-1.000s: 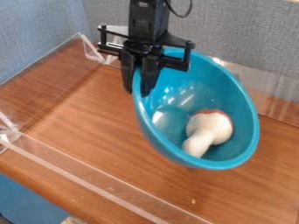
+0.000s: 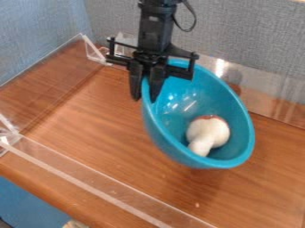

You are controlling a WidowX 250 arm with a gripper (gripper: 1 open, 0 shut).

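My black gripper (image 2: 145, 76) is shut on the rim of a teal bowl (image 2: 229, 114), holding it tilted toward the camera above the wooden surface. Inside the bowl, low on the right, lies a white mushroom-shaped object (image 2: 205, 135) with some brown showing at its top edge. The gripper covers the bowl's upper left rim.
The wooden surface (image 2: 84, 129) is clear to the left and front. Clear plastic edging (image 2: 107, 191) runs along its front, left and back. A grey panel stands behind, a blue panel at the left.
The gripper and bowl have moved slightly down, away from the camera, and the bowl looks smaller. The white object has moved with it.
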